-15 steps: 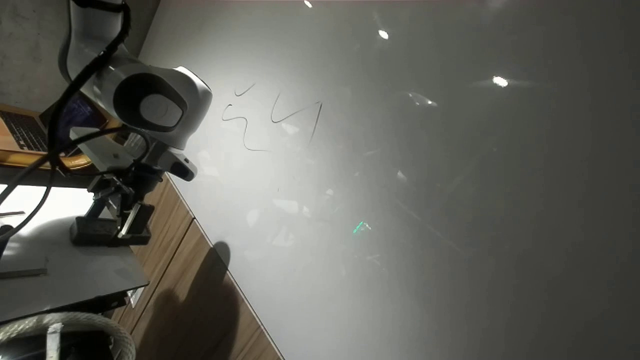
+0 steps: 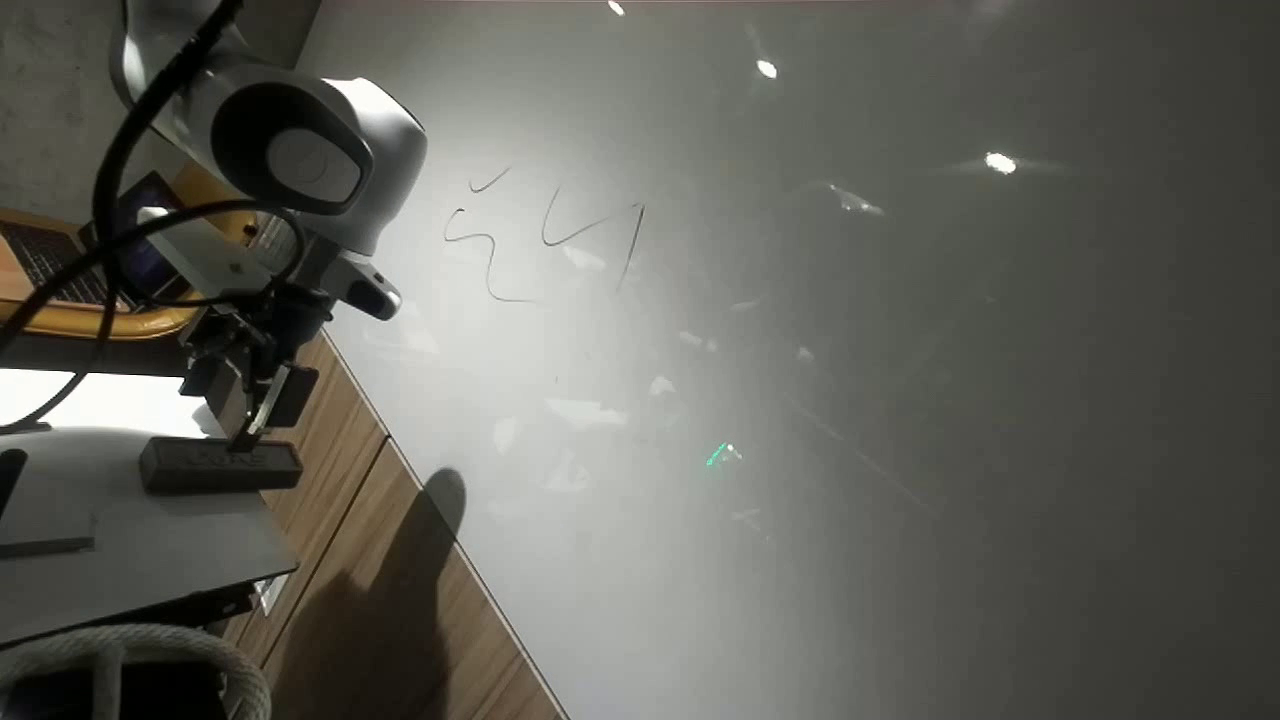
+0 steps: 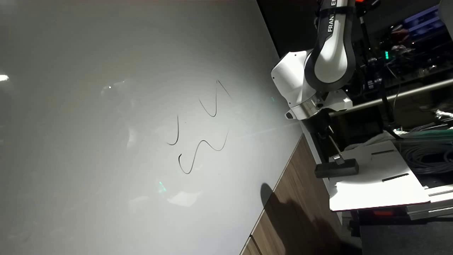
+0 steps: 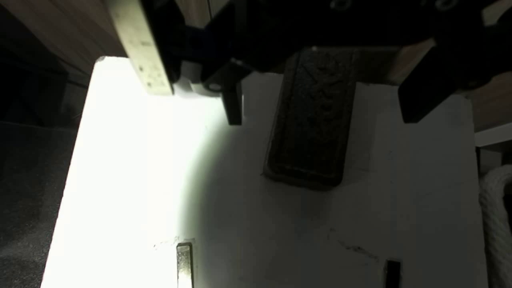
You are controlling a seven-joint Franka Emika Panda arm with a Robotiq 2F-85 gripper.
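Observation:
A dark block-shaped eraser (image 2: 180, 468) lies on a pale board in exterior view 1, near the board's edge by the wood panels. The same eraser (image 3: 337, 169) shows in exterior view 2. In the wrist view my gripper is open, its two dark fingers standing well apart on either side of the eraser (image 4: 312, 129); bare surface shows between each finger and the block. From exterior view 1, the gripper appears above the eraser. Black marker strokes (image 2: 491, 258) mark the big whiteboard (image 2: 900, 360), also seen in exterior view 2.
The pale board (image 4: 129, 192) has thin slots or bars near its lower part in the wrist view. Wood panels (image 3: 293, 191) run between it and the whiteboard. A rope-wrapped ring (image 2: 168, 636) sits at lower left, and a laptop (image 2: 54, 264) behind the arm.
Compared with a second ago, the arm and gripper have risen from around the eraser. The eraser lies in the same place, and the marker strokes look the same.

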